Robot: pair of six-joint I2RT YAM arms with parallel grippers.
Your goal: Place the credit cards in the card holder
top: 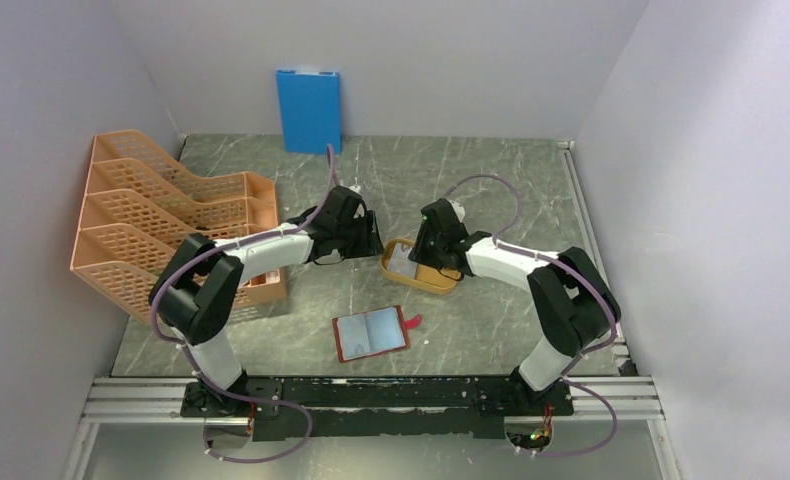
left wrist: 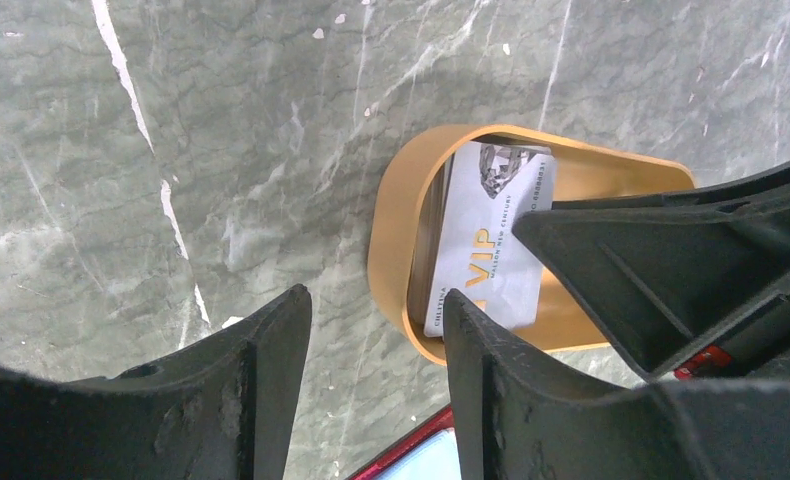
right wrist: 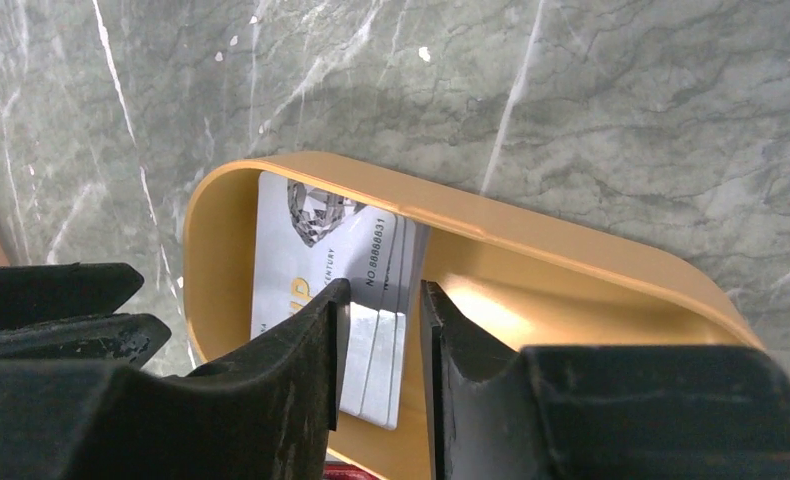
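White cards (top: 403, 261) lean in a stack at the left end of an orange-yellow tray (top: 439, 284). The front card (left wrist: 491, 225) carries gold lettering and a diamond picture. Over the stack is my right gripper, its fingers parted, with the upper card edges showing in the gap; contact cannot be told. My left gripper stands open just left of the tray, nothing held, one fingertip overlapping the tray wall in its own wrist view. The card holder (top: 371, 333), red-edged with clear sleeves, lies open and flat nearer the front.
A tan slotted rack (top: 136, 215) fills the left side. A blue box or board (top: 309, 110) stands at the back. The red tab (top: 413, 322) sticks out beside the holder. Both grippers are close together at the tray. Right and back table areas are otherwise clear.
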